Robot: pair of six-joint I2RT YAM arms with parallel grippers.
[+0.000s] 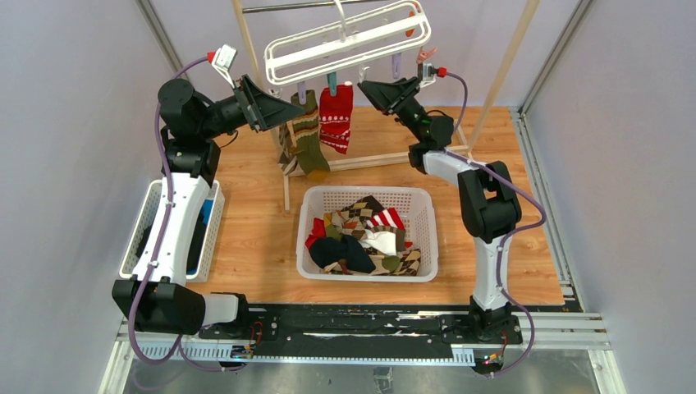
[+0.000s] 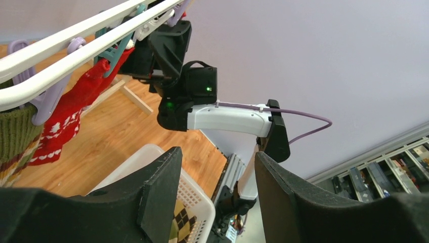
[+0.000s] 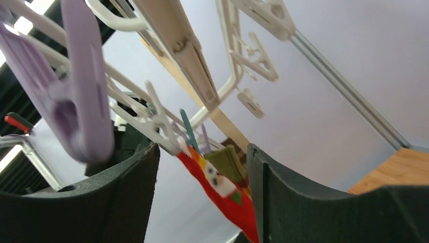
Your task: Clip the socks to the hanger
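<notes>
The white hanger (image 1: 345, 49) hangs at the top centre with purple, teal and white clips along it. A green striped sock (image 1: 308, 135) and a red patterned sock (image 1: 336, 119) hang from its front side, the red one at the teal clip (image 1: 331, 82). My left gripper stands beside the green sock in the top view; its fingers are apart and empty. At the hanger's right front, my right gripper is open near a white clip (image 1: 364, 74). In the right wrist view the red sock (image 3: 215, 185) shows between and beyond the fingers.
A white basket (image 1: 431, 234) of several mixed socks sits on the wooden table below the hanger. Another white bin (image 1: 215, 222) stands at the left, partly behind the left arm. Wooden frame posts (image 1: 509, 61) flank the hanger. Bare table lies right of the basket.
</notes>
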